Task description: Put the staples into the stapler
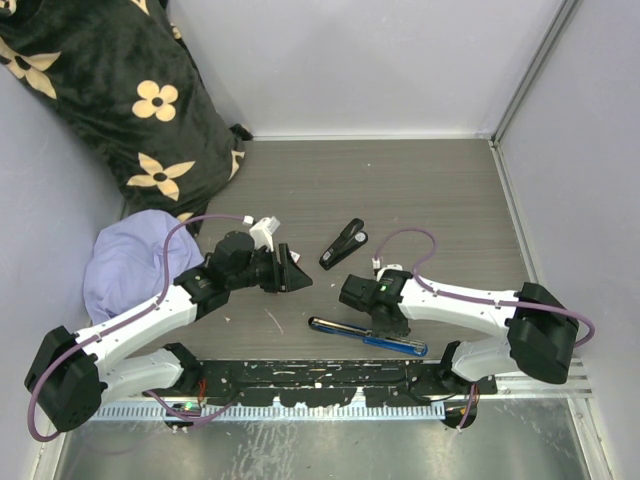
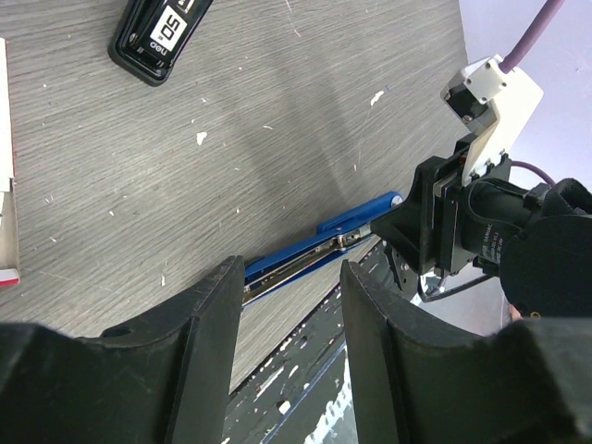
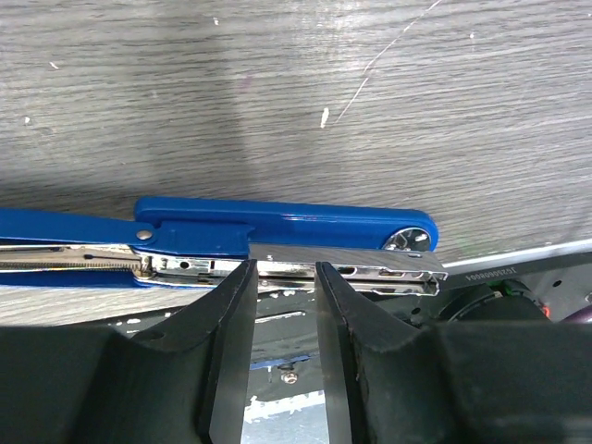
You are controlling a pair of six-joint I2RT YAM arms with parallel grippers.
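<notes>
A long blue stapler (image 1: pixel 408 347) lies opened out flat near the table's front edge. Its blue body (image 3: pixel 305 222) and silver metal channel (image 3: pixel 190 267) show closely in the right wrist view. Over that metal part, my right gripper is partly open; whether its fingertips touch the channel I cannot tell. My left gripper is also partly open, with nothing between its fingers, above the table to the left. A white box with red edging (image 2: pixel 7 222) is cut off at the left wrist view's edge. I cannot make out loose staples.
A black stapler (image 1: pixel 344 244) lies behind, near the table's middle. At the left are a lavender cloth (image 1: pixel 140 262) and a dark flowered cushion (image 1: pixel 110 100). The table's back and right are clear.
</notes>
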